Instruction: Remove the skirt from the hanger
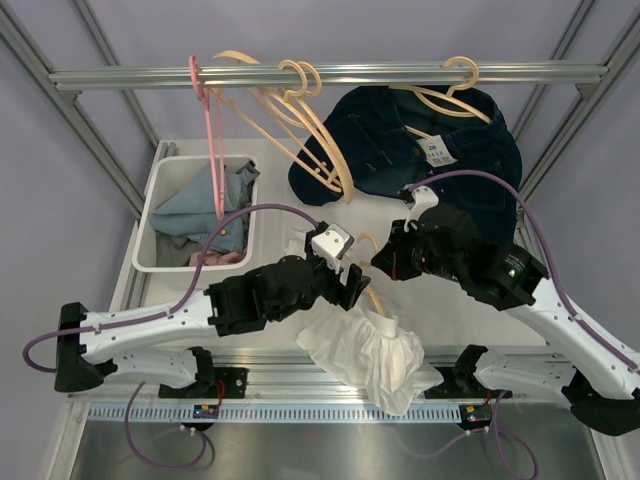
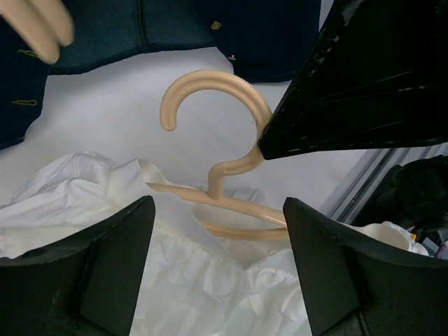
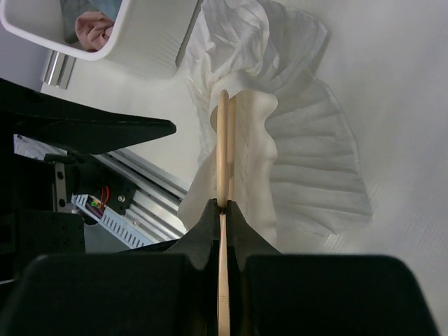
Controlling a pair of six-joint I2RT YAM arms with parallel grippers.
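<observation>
The white skirt [image 1: 370, 360] hangs crumpled from a wooden hanger [image 1: 374, 300] whose hook [image 2: 189, 84] curves up in the left wrist view, with the bar partly inside the cloth. My right gripper is shut on the hanger, which runs up between its fingers with the skirt behind it. My left gripper is open above the skirt and hanger bar, its two fingers apart on either side, close to the right gripper.
A white bin [image 1: 150, 220] of clothes sits at left. Empty wooden and pink hangers [image 1: 215, 160] hang from the metal rail [image 1: 380, 75]. Dark denim hangs on a wooden hanger from the rail at back right.
</observation>
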